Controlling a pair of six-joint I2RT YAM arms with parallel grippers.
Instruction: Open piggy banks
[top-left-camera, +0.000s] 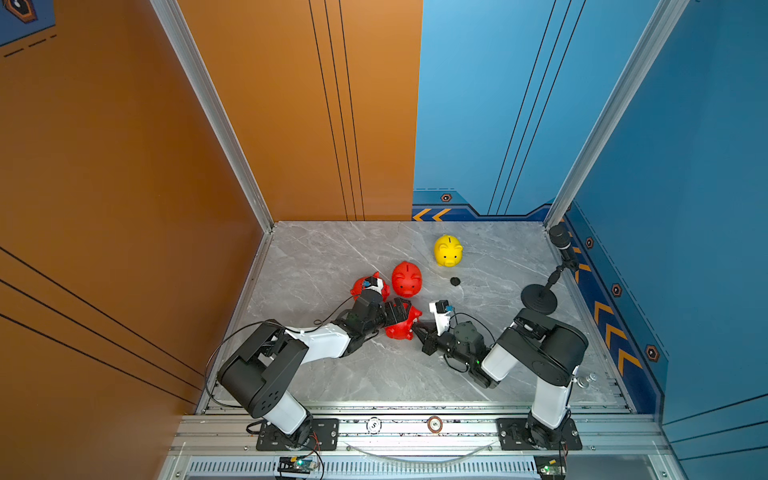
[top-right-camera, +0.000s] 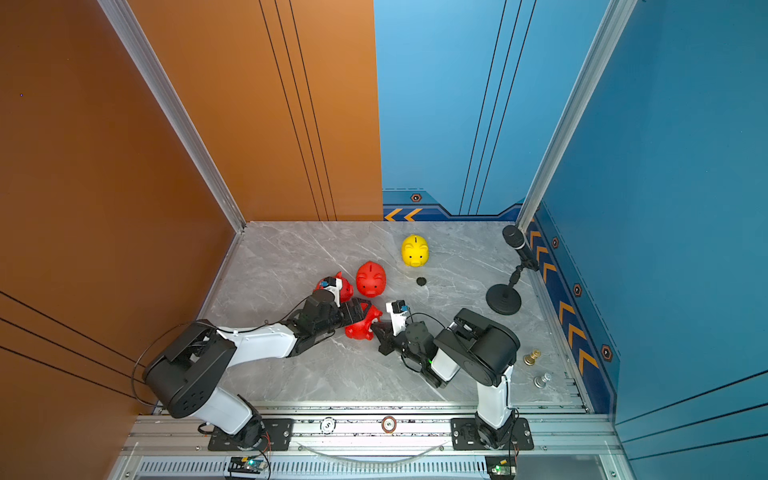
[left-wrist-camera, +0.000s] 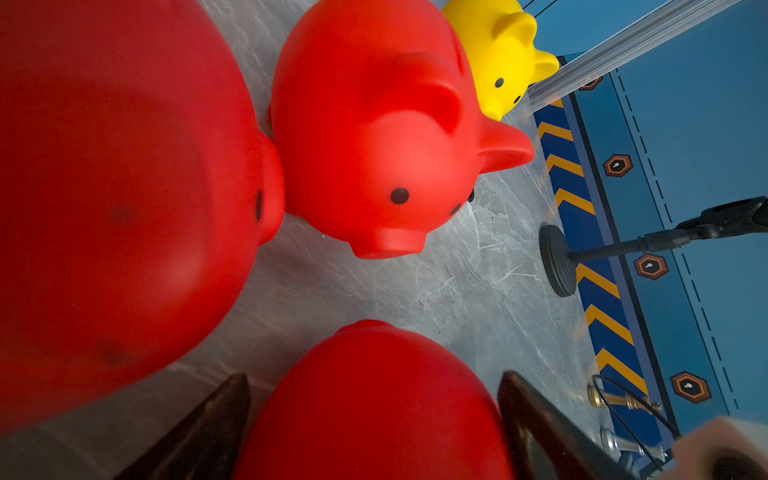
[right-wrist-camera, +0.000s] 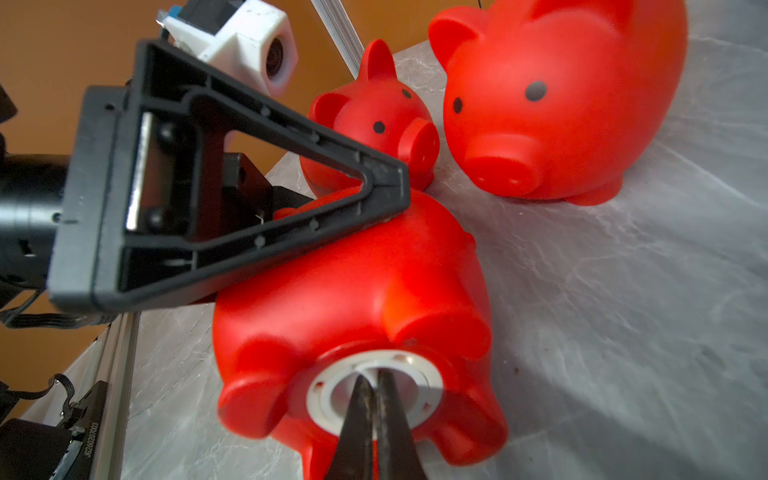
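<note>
A red piggy bank (right-wrist-camera: 344, 280) lies on its side, its white-rimmed round bottom opening (right-wrist-camera: 424, 368) facing my right gripper, whose fingertips are shut at that opening. My left gripper is open, its fingers either side of this bank's body (top-left-camera: 404, 326), which partly hides behind it in the top views. An upright red piggy bank (top-left-camera: 406, 276) stands behind, with another red one (right-wrist-camera: 360, 136) to its left. A yellow piggy bank (top-left-camera: 448, 249) stands at the back.
A small dark disc (top-left-camera: 454, 281) lies right of the upright red bank. A black stand (top-left-camera: 539, 298) is at the right, with gold (top-right-camera: 531, 357) and silver (top-right-camera: 541, 380) pieces near the front right. The back left table is clear.
</note>
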